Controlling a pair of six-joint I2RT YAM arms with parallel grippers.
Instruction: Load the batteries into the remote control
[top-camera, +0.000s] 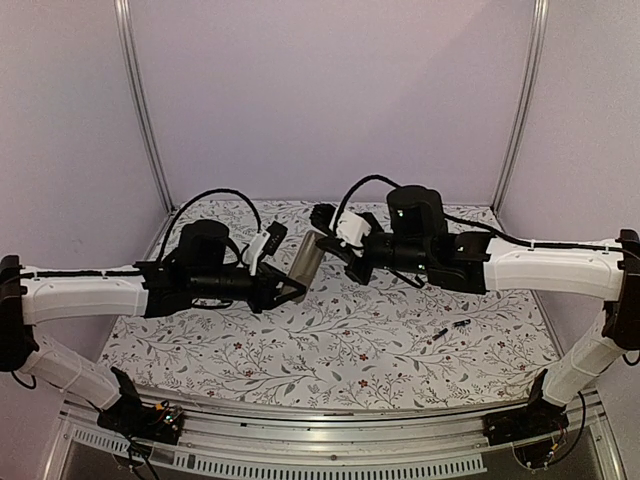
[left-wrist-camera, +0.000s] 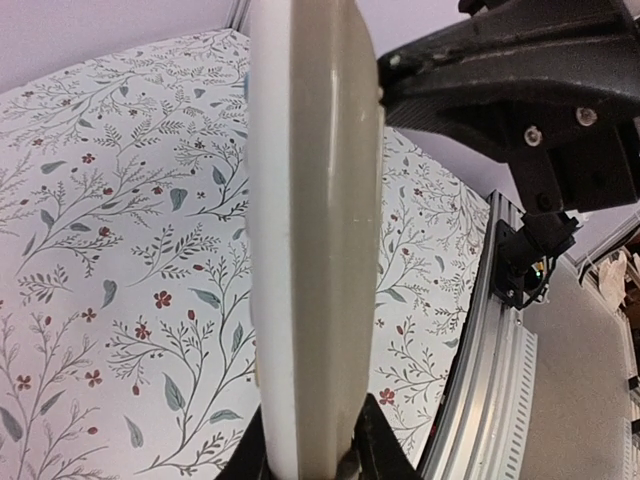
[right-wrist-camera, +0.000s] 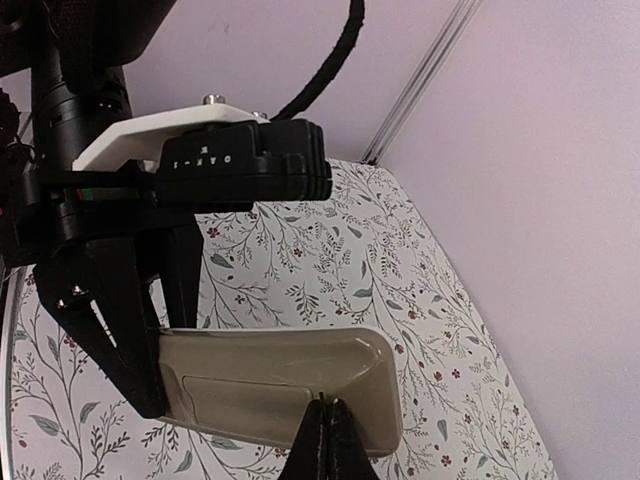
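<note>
Held above the table by my left gripper is the pale grey-beige remote control (top-camera: 307, 262), gripped at one end and tilted. Its back (right-wrist-camera: 270, 345) faces the right wrist camera, and the outline of the battery cover (right-wrist-camera: 245, 402) shows on it, lying flush. My right gripper is shut with nothing visible between its fingers. Its tips are against or very close to the back, by the cover's edge; contact is hard to tell. Two small dark batteries, one battery (top-camera: 440, 334) and another battery (top-camera: 461, 323), lie on the table at the right.
The flower-patterned table (top-camera: 330, 350) is bare apart from the batteries. Pale walls (top-camera: 330, 100) enclose the back and sides. A metal rail (top-camera: 330, 430) runs along the front edge. Both arms meet closely above the table's middle.
</note>
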